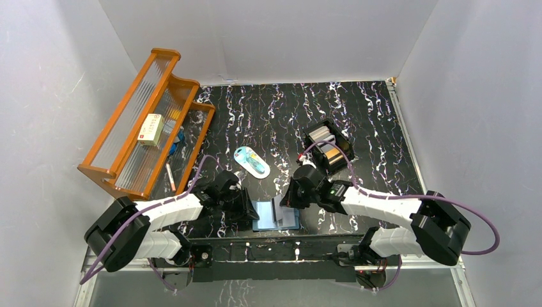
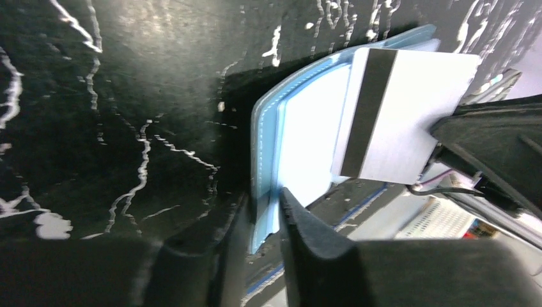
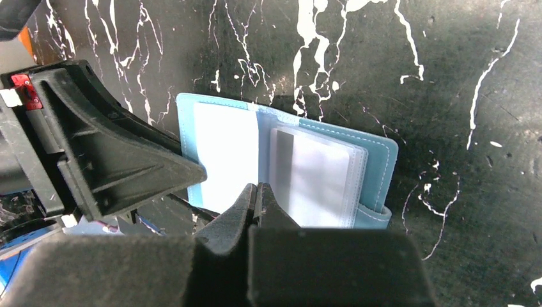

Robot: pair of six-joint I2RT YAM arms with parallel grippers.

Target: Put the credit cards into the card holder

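Observation:
The light-blue card holder (image 1: pixel 298 220) lies spread open near the table's front edge, its left page white. On its right page is a white card with a black stripe; in the right wrist view the card (image 3: pixel 319 173) looks covered by clear plastic. My right gripper is shut over the holder, and the white card's edge is held between its fingers. In the left wrist view one of its fingers (image 2: pixel 505 134) meets the card's edge. At the holder's left edge stands my left gripper, a narrow gap between its fingers, the holder's edge in that gap.
A black box (image 1: pixel 347 150) of cards stands behind my right arm. A toothbrush pack (image 1: pixel 253 162) lies behind the holder. The wooden shelf (image 1: pixel 160 89) leans at the left, with a small carton (image 1: pixel 151 130) in it. Between shelf and box the back table is clear but for the toothbrush pack.

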